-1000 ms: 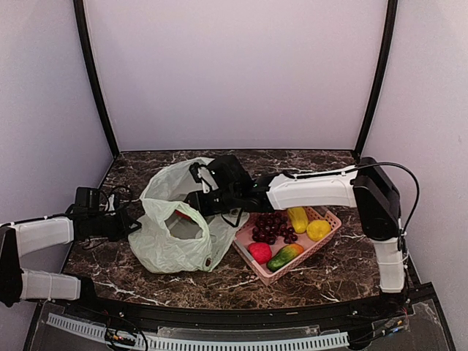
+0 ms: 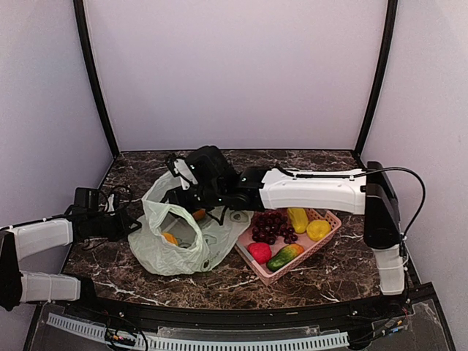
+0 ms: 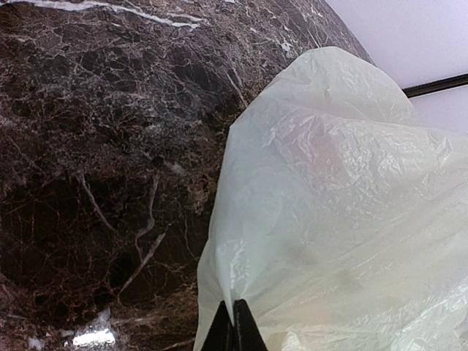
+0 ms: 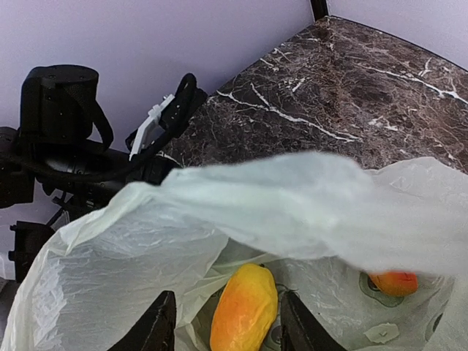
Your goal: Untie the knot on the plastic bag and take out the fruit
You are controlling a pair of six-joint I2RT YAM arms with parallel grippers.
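The white plastic bag (image 2: pixel 164 259) lies with its mouth spread wide on the table. My left gripper is shut on a thin edge of the bag at its left side. Reaching over from the right, my right gripper is inside the bag mouth with its fingers parted. Just beyond and partly between those fingers lies a yellow-orange fruit (image 4: pixel 247 303), not gripped. Farther right inside the bag rests a red-orange fruit (image 4: pixel 395 283). A fold of the bag crosses close in front of the right wrist camera and hides part of the inside.
A pink basket (image 2: pixel 269 279) stands right of the bag, holding dark grapes (image 2: pixel 273 228), a red fruit (image 2: pixel 259 253), a green-orange mango (image 2: pixel 285 256), a yellow fruit (image 2: pixel 318 229) and a long yellow one (image 2: pixel 297 218). The front-left table is bare.
Over the last second my right gripper has shifted left over the bag, and the bag's upper edge has moved with it. Orange fruit now shows through the opening. The left arm has stayed still.
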